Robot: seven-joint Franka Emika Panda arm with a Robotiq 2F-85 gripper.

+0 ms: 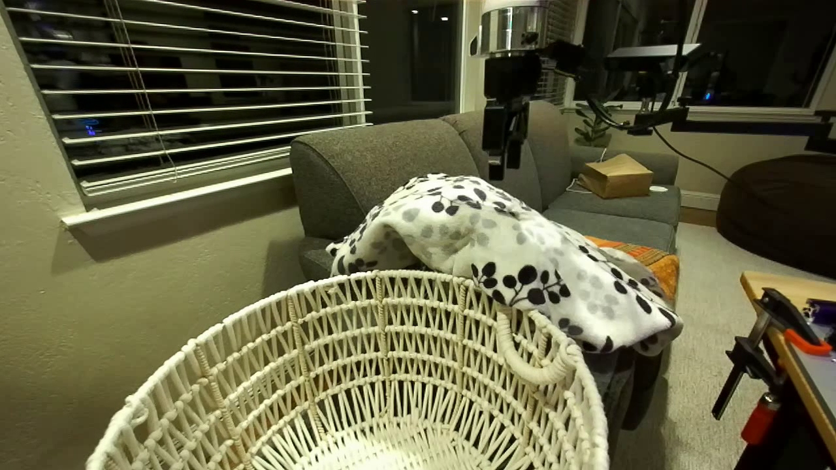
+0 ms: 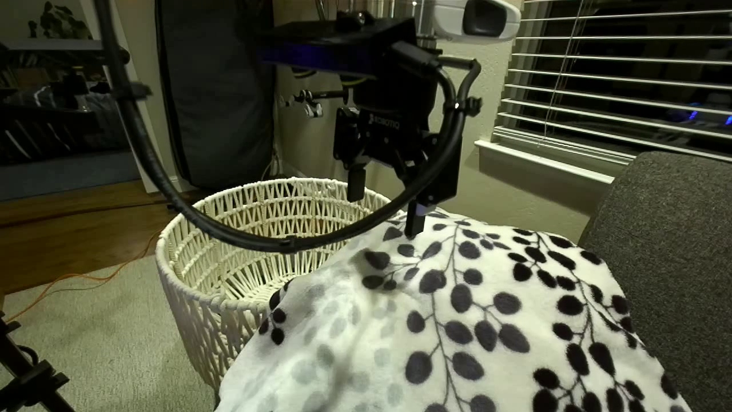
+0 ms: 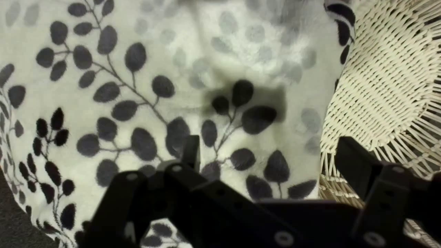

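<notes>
A white blanket with black and grey leaf prints is heaped over the sofa's near end, its edge reaching the rim of a white woven basket. The basket's visible inside is empty. Above the blanket hangs my gripper, fingers downward. In the second exterior view the gripper stands open, its two fingers wide apart with nothing between them. From the wrist, the blanket fills most of the view below the open gripper, and the basket shows at the right.
The grey sofa runs along the window wall, with a brown paper bag on its far seat. At the right a table carries a clamp. A black cable loops in front of my gripper.
</notes>
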